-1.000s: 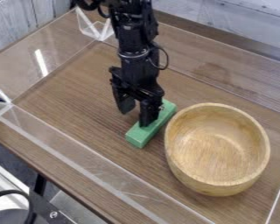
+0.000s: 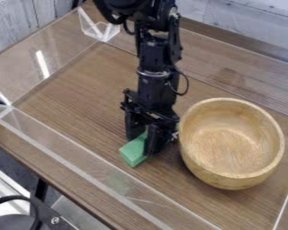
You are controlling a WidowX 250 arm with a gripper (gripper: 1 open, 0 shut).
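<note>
The black robot arm reaches down from the top of the view to my gripper (image 2: pixel 151 129), low over the wooden table beside the bowl. A green block (image 2: pixel 137 154) lies under and between the dark fingers, its lower part visible. The gripper is shut on the green block, though the fingers hide most of the grasp. A tan wooden bowl (image 2: pixel 230 142) sits just to the right, close to the gripper.
The wooden table (image 2: pixel 62 99) is clear to the left and behind. Clear tape runs along the near left edge, and cables lie at the lower left corner. A white wall stands at the top right.
Over the last second the gripper has moved down toward the front and closed in on the green block, which has shifted slightly left and toward the front.
</note>
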